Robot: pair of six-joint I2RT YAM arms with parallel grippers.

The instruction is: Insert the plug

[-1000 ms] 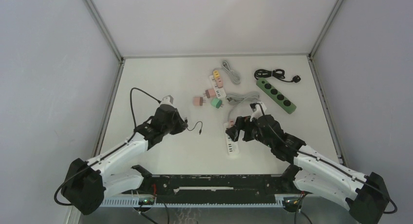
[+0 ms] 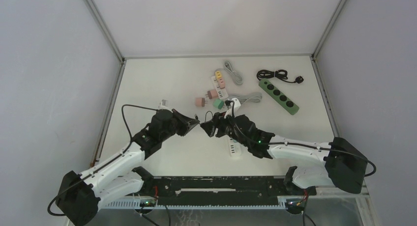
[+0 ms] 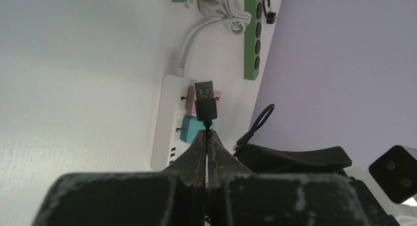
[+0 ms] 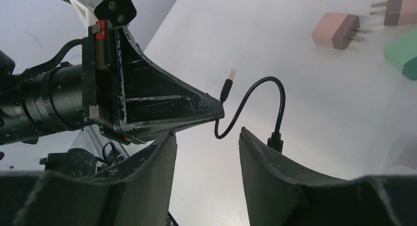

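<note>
A short black USB cable is held in my left gripper, shut on it just below the USB-A plug (image 3: 204, 100), which points upward in the left wrist view. In the right wrist view the cable loops from the left fingertips to a second black connector (image 4: 275, 142) hanging just right of the fingers of my right gripper, which stands open. Below, in the left wrist view, a white power strip (image 3: 166, 118) carries a pink plug (image 3: 192, 98) and a teal plug (image 3: 189, 128).
A green power strip (image 2: 278, 96) lies at the back right with black cord. Pink chargers (image 2: 200, 101), a green charger (image 2: 219, 103) and another white strip with grey cords lie at the back middle. The table's left side is clear.
My left gripper has moved right with the cable. My right gripper has moved left and toward the back, closing in on the cable's hanging end.
</note>
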